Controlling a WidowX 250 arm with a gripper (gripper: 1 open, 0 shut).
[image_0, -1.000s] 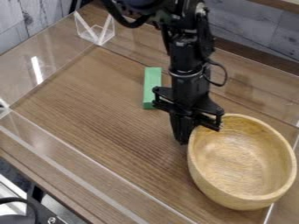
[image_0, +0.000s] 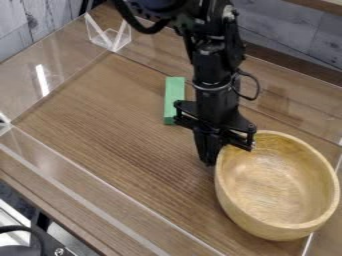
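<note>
The black robot arm reaches down from the top centre to the gripper (image_0: 214, 140), which sits at the left rim of a large pale wooden bowl (image_0: 278, 190) at the lower right. The fingertips are dark and partly overlap the rim, so whether they are open or shut on it is hard to tell. A green rectangular object (image_0: 174, 98) lies behind and left of the gripper.
The wooden table (image_0: 94, 150) is clear on the left and in front. A clear plastic item (image_0: 110, 30) stands at the back left. A wooden ledge runs along the top right, and a cable lies at the lower left.
The gripper and arm have shifted very slightly; the bowl appears almost unchanged in place.
</note>
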